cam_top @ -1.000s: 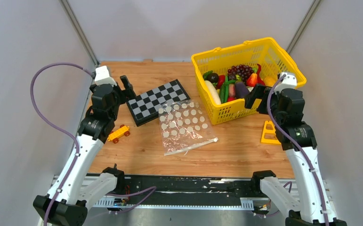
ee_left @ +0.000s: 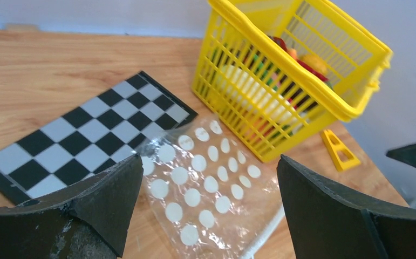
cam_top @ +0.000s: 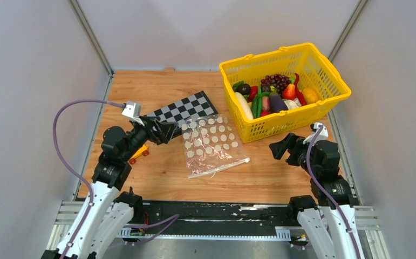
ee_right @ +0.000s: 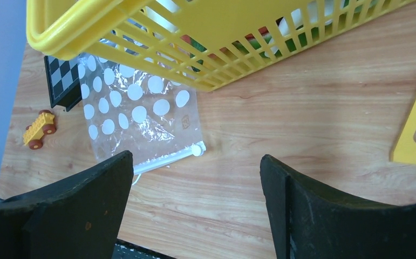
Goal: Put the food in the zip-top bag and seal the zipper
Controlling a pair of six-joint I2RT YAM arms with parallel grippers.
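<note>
The clear zip top bag with white dots lies flat on the table, its white zipper and slider along the front edge. Toy food, including an eggplant, grapes and a white radish-like piece, fills the yellow basket. My left gripper stands open over the chessboard, left of the bag, nothing between its fingers. To the right of the bag, in front of the basket, my right gripper has its fingers apart and empty. No food shows in the bag.
A chessboard lies behind the bag, touching or under its upper left corner. A small yellow toy car is at the left. A yellow frame-shaped piece lies at the right. The table's front middle is clear.
My left gripper has swung right and forward, from the chessboard's left end toward the bag. The right gripper has come down and forward, away from the basket. Bag and food have not moved.
</note>
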